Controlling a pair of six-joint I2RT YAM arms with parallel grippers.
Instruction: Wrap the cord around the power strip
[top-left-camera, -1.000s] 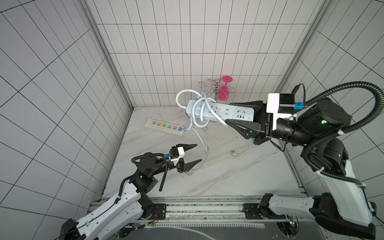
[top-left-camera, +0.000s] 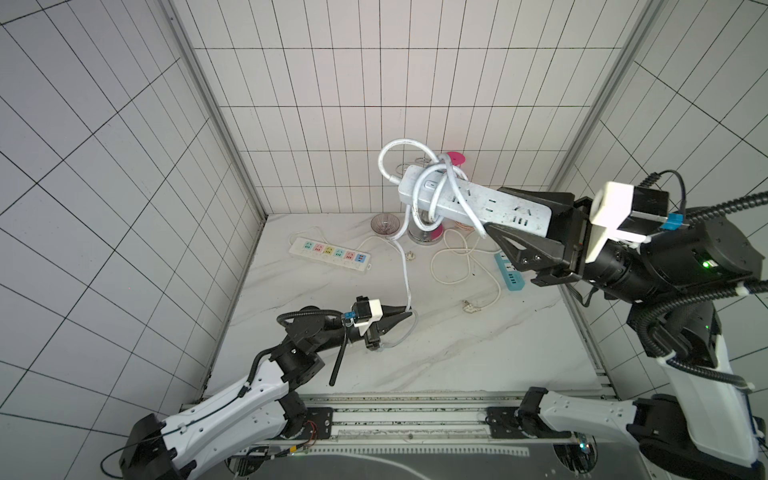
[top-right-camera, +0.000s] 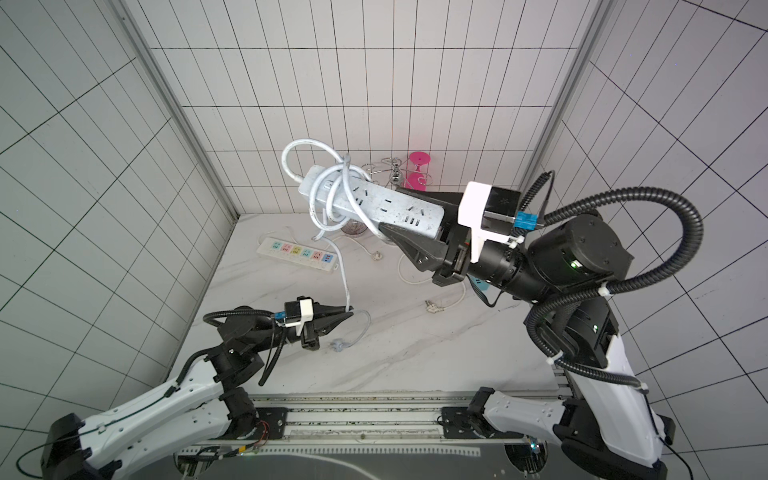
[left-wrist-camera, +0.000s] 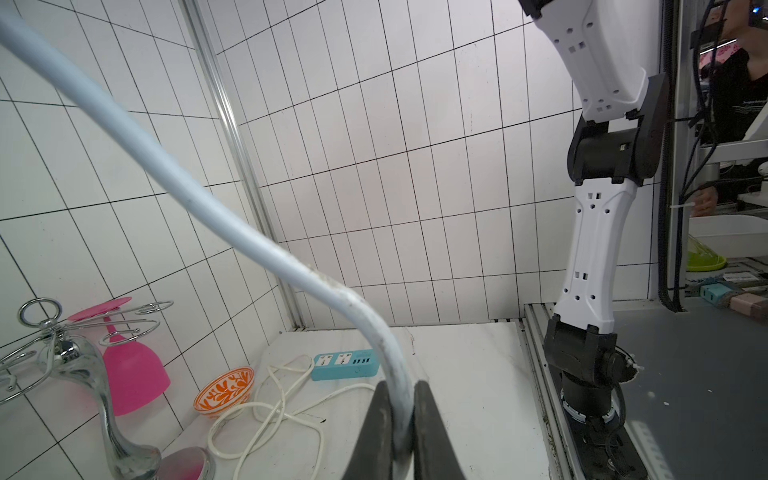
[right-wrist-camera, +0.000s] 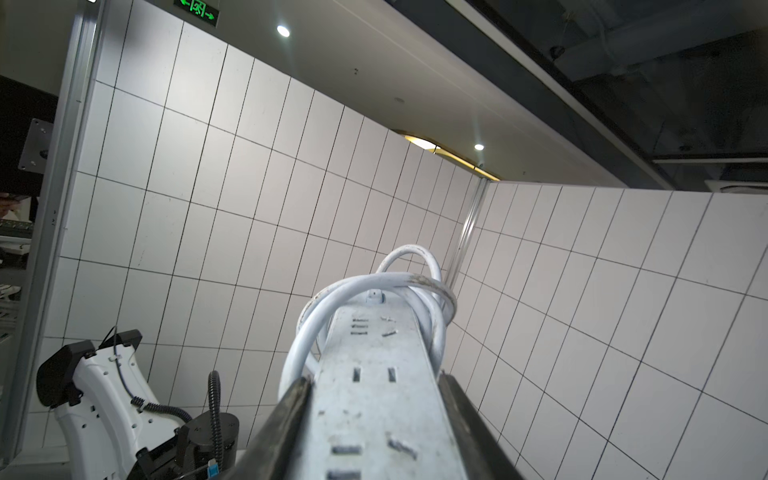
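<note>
High above the table, the white power strip (top-left-camera: 488, 201) is held at one end by my right gripper (top-left-camera: 520, 220), which is shut on it. Its white cord (top-right-camera: 345, 192) loops around the far half of the strip and then hangs down toward the left. Lower down, my left gripper (top-left-camera: 410, 310) is shut on the hanging cord; in the left wrist view the cord (left-wrist-camera: 320, 288) slants in from the upper left and curves down between the fingertips. The plug (top-right-camera: 340, 345) lies low near the left gripper, on a short cord tail. In the right wrist view the strip (right-wrist-camera: 376, 400) fills the fingers, with coils beyond.
On the table lie a cream strip with coloured sockets (top-left-camera: 329, 253) at the left and a blue strip (top-left-camera: 509, 273) with pale cord at the right. A metal rack with pink glasses (top-right-camera: 417, 164) stands at the back. The front table is mostly clear.
My left gripper has gone from open to shut on the hanging cord. The right gripper has carried the strip up and to the right, and the cord between them is straighter.
</note>
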